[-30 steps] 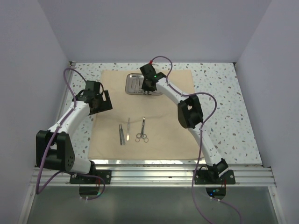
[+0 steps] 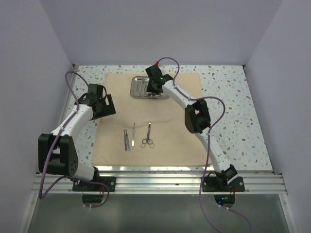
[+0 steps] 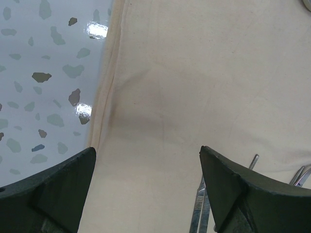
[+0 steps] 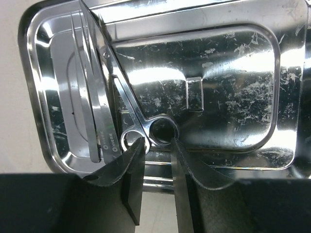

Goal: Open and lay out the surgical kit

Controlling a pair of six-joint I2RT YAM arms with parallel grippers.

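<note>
In the steel tray (image 4: 223,160), the scissors (image 4: 127,92) lie slantwise with their ring handles towards me. My right gripper has its fingertips just above those rings, the fingers nearly closed with a gap still showing, not gripping the scissors. Beside the scissors in the tray rest slim tweezer-like instruments (image 4: 92,97). On the cloth below, another pair of scissors (image 2: 148,136), a thin instrument (image 2: 133,134) and tweezers (image 2: 127,140) lie side by side. My left gripper stands wide open above bare cloth, holding nothing.
A beige cloth (image 2: 170,155) covers the middle of the speckled table (image 2: 233,116). Its right half is clear. The laid-out tweezers (image 3: 200,208) are partly hidden behind the left gripper's right finger.
The left arm has barely shifted. The instruments on the cloth have not moved.
</note>
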